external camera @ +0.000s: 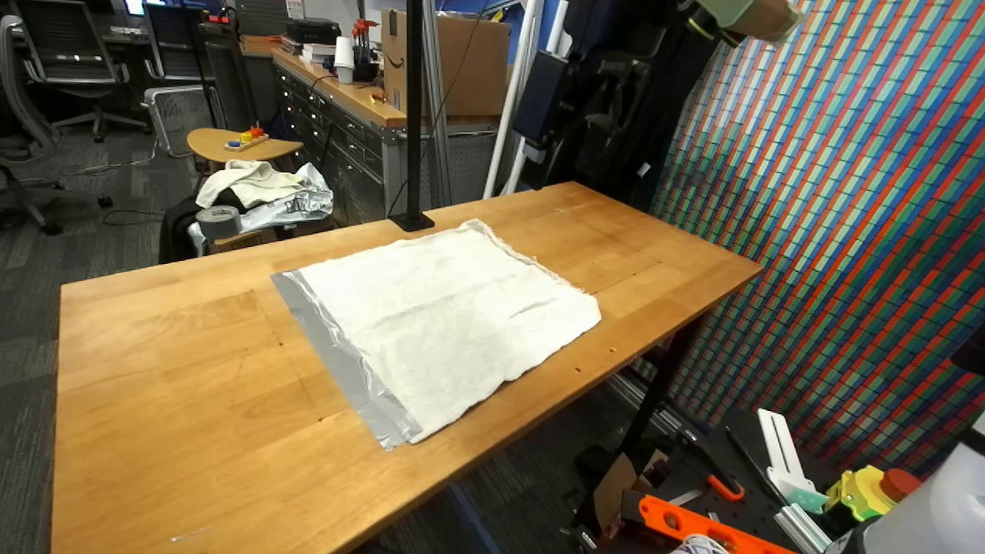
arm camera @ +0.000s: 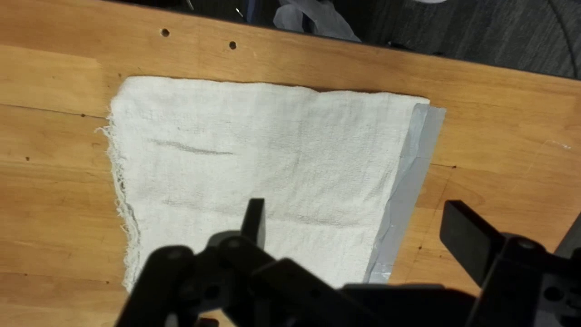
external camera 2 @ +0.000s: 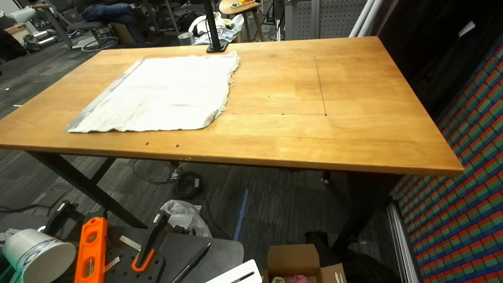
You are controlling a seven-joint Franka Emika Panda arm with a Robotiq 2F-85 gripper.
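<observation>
A white cloth (external camera: 452, 318) lies spread almost flat on the wooden table, lightly creased. A silver-grey tape strip (external camera: 342, 360) runs along one side, and the opposite side is frayed. In the wrist view my gripper is open above the cloth (arm camera: 261, 158), its fingers wide apart with nothing between them. One fingertip (arm camera: 253, 223) appears over the cloth, while the other lines up with bare wood past the tape. Dark parts of my arm hang at the top of exterior view 1, clear of the table. Exterior view 2 shows the cloth (external camera 2: 165, 94) without the gripper.
Bare wood surrounds the cloth on the table (external camera 2: 283, 136). A black post (external camera: 412, 138) rises from the table's back edge, close to the cloth. Below the front edge, a side stand carries an orange level (external camera 2: 92, 250), clamps and a white cup (external camera 2: 40, 254).
</observation>
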